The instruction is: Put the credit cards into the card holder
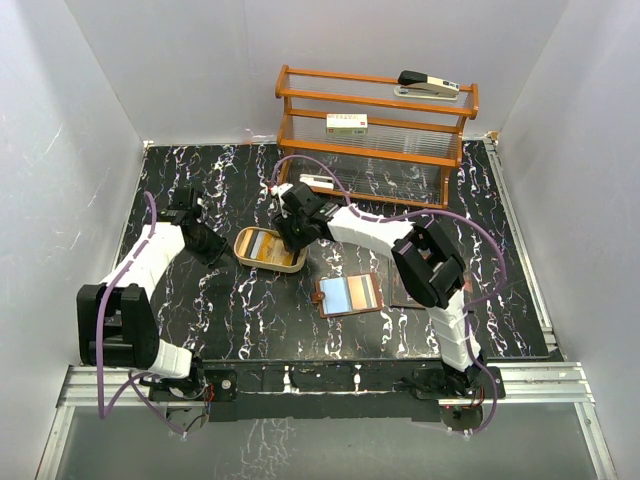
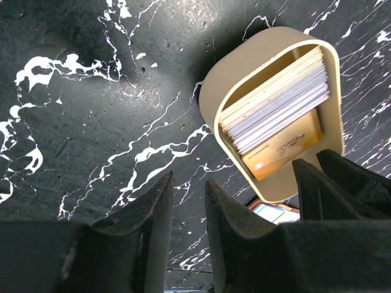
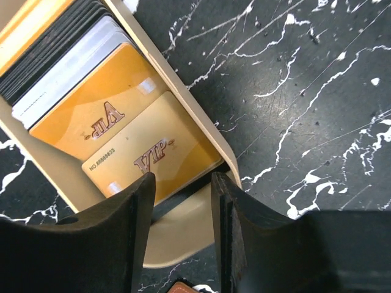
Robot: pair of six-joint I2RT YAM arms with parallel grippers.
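The beige oval box (image 1: 240, 254) stands left of the table's middle and holds several cards. In the right wrist view, orange VIP cards (image 3: 143, 146) lie by white cards (image 3: 76, 61) and black ones. My right gripper is over the box's right end, partly open, its fingers apart, with a black card beside the front VIP card below. My left gripper hangs over bare table left of the box; its fingers are narrowly apart, nothing visible between them. A flat brown-edged piece (image 1: 348, 295) with blue and tan bands lies right of the box.
A wooden rack (image 1: 370, 150) stands at the back with a stapler (image 1: 428, 84) and a small box (image 1: 346, 124). My right arm (image 1: 425, 260) stretches over a book lying at the right. Front left, the marble table is clear.
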